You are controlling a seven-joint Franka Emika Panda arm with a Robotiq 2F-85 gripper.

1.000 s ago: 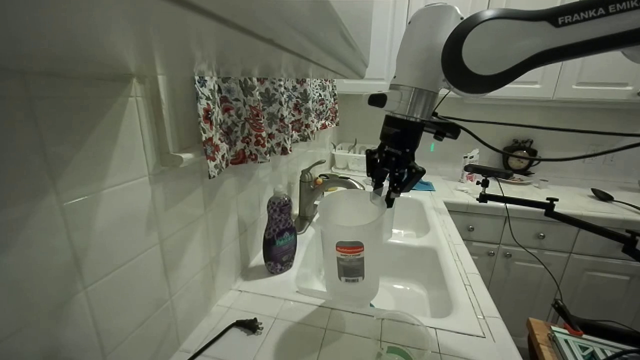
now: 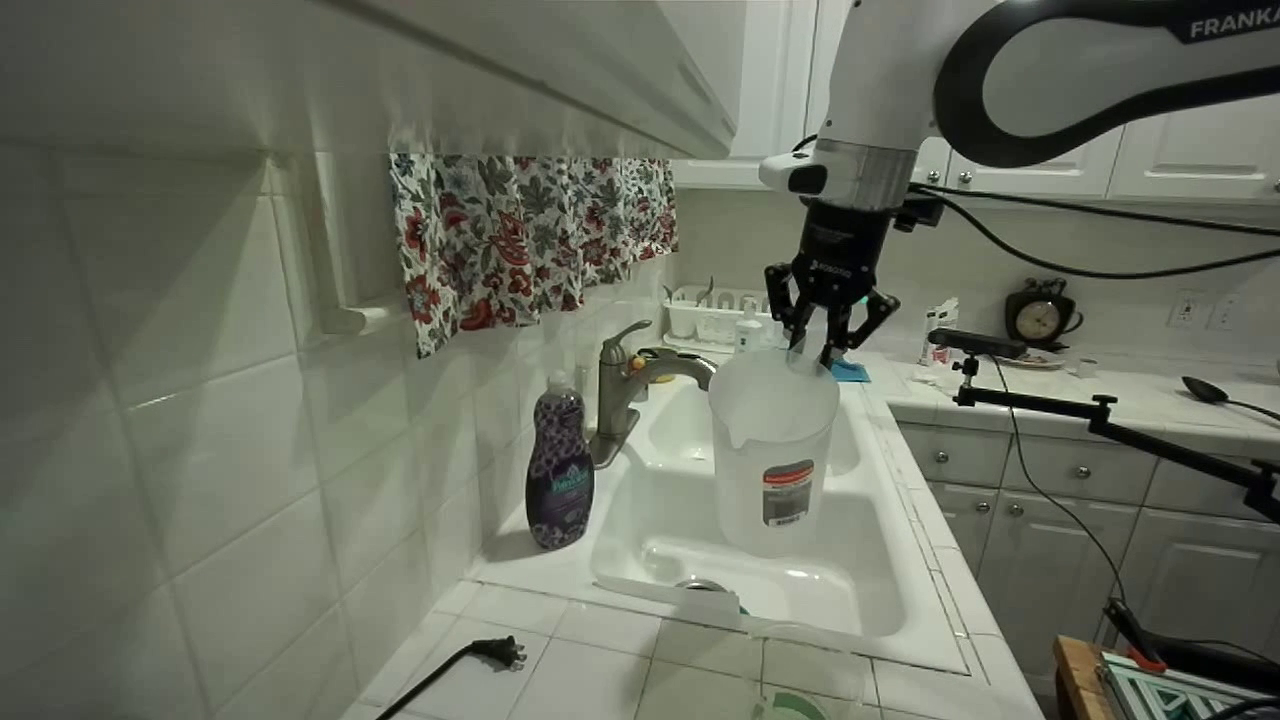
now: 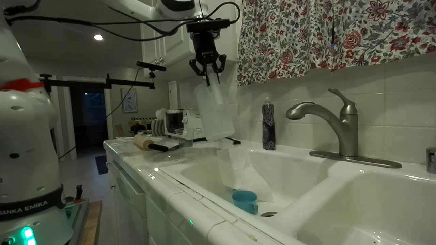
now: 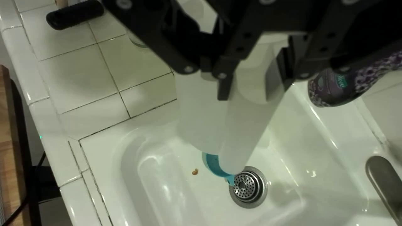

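Note:
My gripper point(image 2: 811, 349) is shut on the handle of a translucent white plastic pitcher point(image 2: 768, 414). The pitcher hangs in the air over the double white sink point(image 2: 870, 564), its label and spout turned toward exterior view 1. Exterior view 2 shows the pitcher point(image 3: 206, 112) slightly tilted below the fingers. In the wrist view its handle point(image 4: 248, 109) runs down between my fingers. A blue cup point(image 3: 245, 200) lies in the near basin by the drain point(image 4: 247, 186); in the wrist view the pitcher covers part of this cup point(image 4: 214, 164).
A purple dish soap bottle point(image 2: 560, 468) stands on the sink's edge beside the metal faucet point(image 2: 618, 402). On the counter are a clear container point(image 3: 186, 137), a wooden rolling pin, a black-handled tool point(image 3: 149, 143) and a black plug point(image 2: 498, 652). A camera arm point(image 2: 1044, 402) reaches in from the right.
My gripper has carried the pitcher up, to the right and farther back in exterior view 1, from near the counter edge to over the sink. The pitcher has turned somewhat.

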